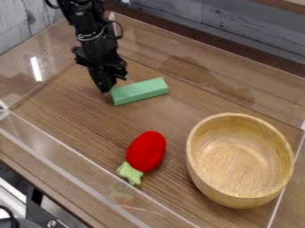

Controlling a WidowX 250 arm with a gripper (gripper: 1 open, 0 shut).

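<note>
The black robot arm reaches down from the top left, its gripper point(105, 82) low at the left end of a green block point(139, 91) on the wooden table point(71, 134). The gripper looks shut; whether it touches the block is hard to tell.
A red oval object point(146, 150) with a light green end lies at the lower middle. A large yellow bowl point(238, 156) stands at the right. The table's upper right and left are clear.
</note>
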